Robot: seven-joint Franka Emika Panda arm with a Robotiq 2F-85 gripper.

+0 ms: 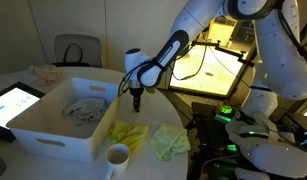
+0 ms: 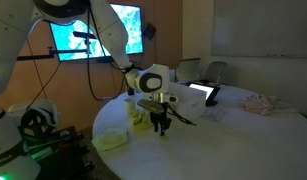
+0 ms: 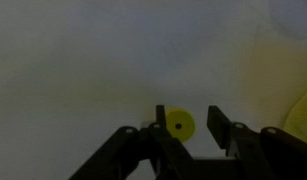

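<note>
A small yellow round thing with a dark hole in its middle sits between my gripper's dark fingers in the wrist view. My gripper is shut on it near the right end of the white box. In exterior view 2 the gripper points down, with a small yellowish bit showing under its tips. Only the left edge of the yellow thing is hidden by a finger in the wrist view.
The white box has a grey cloth inside. Yellow cloth, a white mug and a pale green cloth lie nearer the front. Open table stretches right of the gripper in exterior view 2.
</note>
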